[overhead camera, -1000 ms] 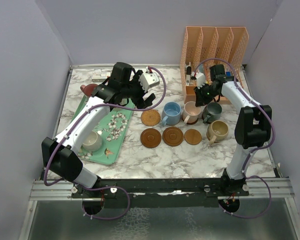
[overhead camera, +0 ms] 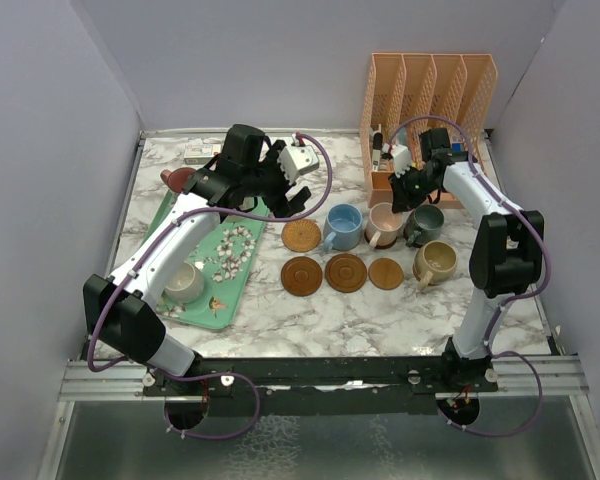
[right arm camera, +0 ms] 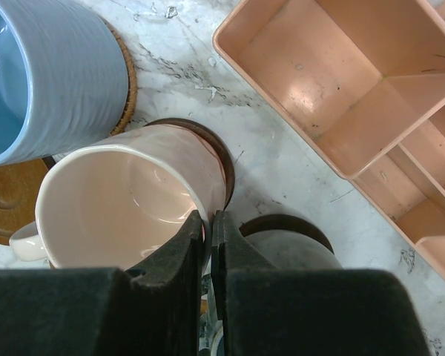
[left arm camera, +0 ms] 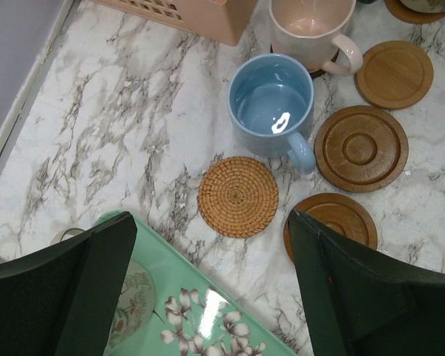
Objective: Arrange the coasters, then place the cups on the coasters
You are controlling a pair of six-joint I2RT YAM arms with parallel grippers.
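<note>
A pink cup (overhead camera: 382, 223) sits on a dark round coaster (right arm camera: 219, 156), right of a blue cup (overhead camera: 342, 227). In the right wrist view my right gripper is shut on the pink cup's rim. My left gripper is open over the green tray (left arm camera: 185, 297), empty. A woven coaster (left arm camera: 237, 196) and wooden coasters (overhead camera: 346, 272) lie in front of and beside the blue cup.
A pink organizer (right arm camera: 304, 67) stands behind the cups. A dark green cup (overhead camera: 423, 225) and a tan mug (overhead camera: 436, 262) stand to the right. The front middle of the marble surface is clear.
</note>
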